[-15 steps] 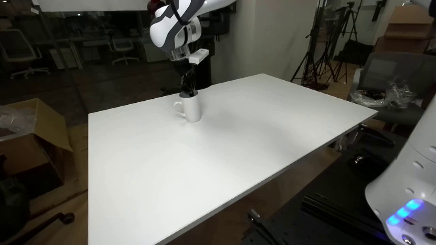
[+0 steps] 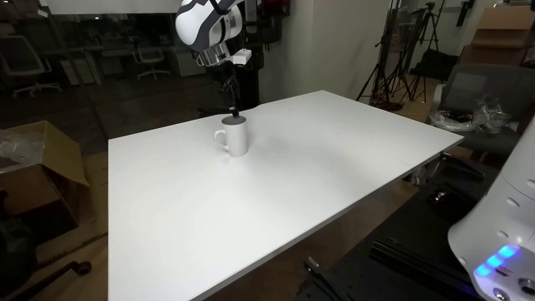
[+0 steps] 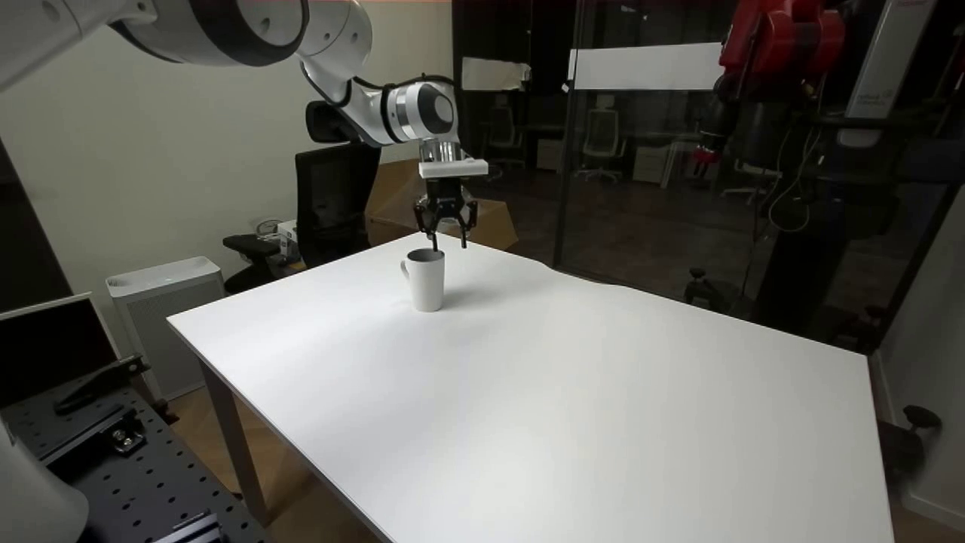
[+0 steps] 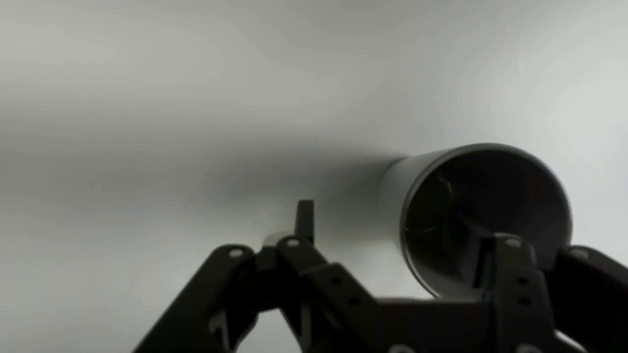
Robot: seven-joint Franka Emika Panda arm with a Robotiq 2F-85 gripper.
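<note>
A white mug (image 2: 237, 139) with a grey inside stands upright near the far edge of the table. Its handle points left in both exterior views. Over it hangs my gripper (image 3: 449, 245), fingers pointing down, open with nothing held. In the wrist view, one of the fingers (image 4: 304, 220) is left of the mug (image 4: 393, 197), above bare table, while the other overlaps the mug's dark opening. Whether that second fingertip dips below the rim or touches it, I cannot tell.
Apart from the mug, the white table (image 3: 579, 398) is bare. Beyond it are an open cardboard box (image 2: 42, 170) on the floor and an office chair (image 3: 336, 194). A red and black robot arm (image 3: 782, 45) is in the background.
The mug has shifted slightly toward the exterior view 1 camera. My arm has risen a little and moved slightly left there; the fingers, earlier down at the mug's mouth, now show more above it.
</note>
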